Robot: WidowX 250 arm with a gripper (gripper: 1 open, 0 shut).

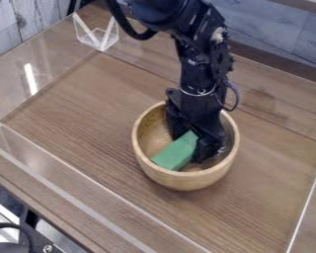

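A tan bowl (185, 176) sits on the wooden table near the middle of the view. A green object (177, 153) lies inside it, slanting toward the lower left. My black gripper (197, 141) reaches down into the bowl from above, at the green object's upper right end. Its fingertips are dark and partly hidden, so their contact with the object is unclear.
The wooden table (68, 138) is mostly bare to the left and lower right of the bowl. Walls or raised edges border it at the back and left. White fittings stand at the upper left, and a black cable lies at the lower left.
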